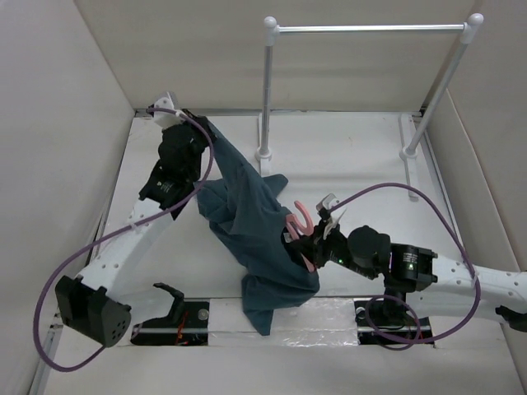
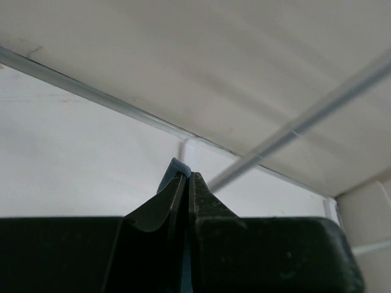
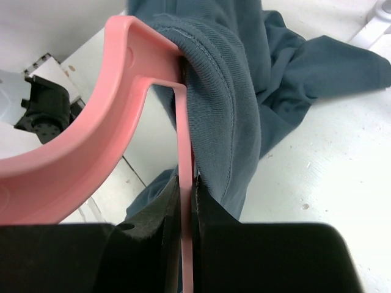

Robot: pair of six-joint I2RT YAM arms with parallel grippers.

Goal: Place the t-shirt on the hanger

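The dark teal t shirt (image 1: 255,230) stretches diagonally from my raised left gripper (image 1: 193,119) down to the lower middle, with a loose part on the floor. My left gripper is shut on a thin piece of the shirt, whose tip shows between its fingers in the left wrist view (image 2: 177,174). My right gripper is shut on the pink hanger (image 3: 134,67), whose bar runs down between the fingers. The shirt's folded edge (image 3: 214,91) lies over and beside the hanger's end.
A white rail rack (image 1: 370,29) stands at the back, its left post (image 1: 266,99) just right of the left gripper and shirt. Clear white floor (image 1: 354,148) lies under the rail. Walls close the workspace at left, right and back.
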